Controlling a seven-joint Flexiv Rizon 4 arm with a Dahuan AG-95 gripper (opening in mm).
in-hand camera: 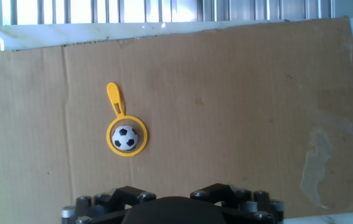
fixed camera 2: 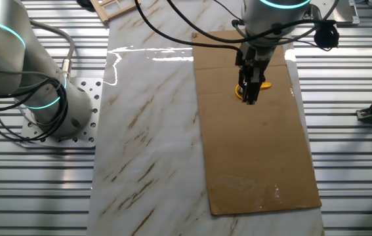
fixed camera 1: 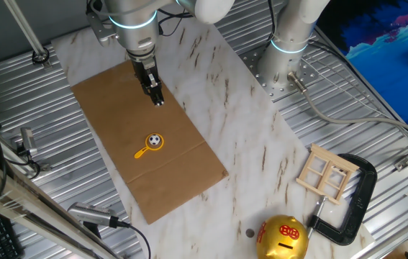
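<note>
A small ball with a black-and-white football pattern (in-hand camera: 125,138) sits inside the ring of a yellow hooped tool with a handle (in-hand camera: 114,93). Both rest on a flat sheet of brown cardboard (fixed camera 1: 110,108). In the wrist view they lie left of centre, the handle toward the top. Above the cardboard hangs my gripper (fixed camera 1: 158,103), off to one side of the ball and pointing down. Its two fingers (in-hand camera: 129,195) stand apart in the wrist view, with nothing between them. From exterior view 2, the gripper (fixed camera 2: 248,101) covers part of the yellow ring (fixed camera 2: 239,92) and the ball.
On exterior view 1's right are a wooden window-like frame (fixed camera 1: 311,171), a black clamp (fixed camera 1: 365,188) and, lower down, a gold piggy bank (fixed camera 1: 281,241). The arm's base (fixed camera 1: 284,68) stands beside the marble-patterned board (fixed camera 1: 225,93). The cardboard around the ball is bare.
</note>
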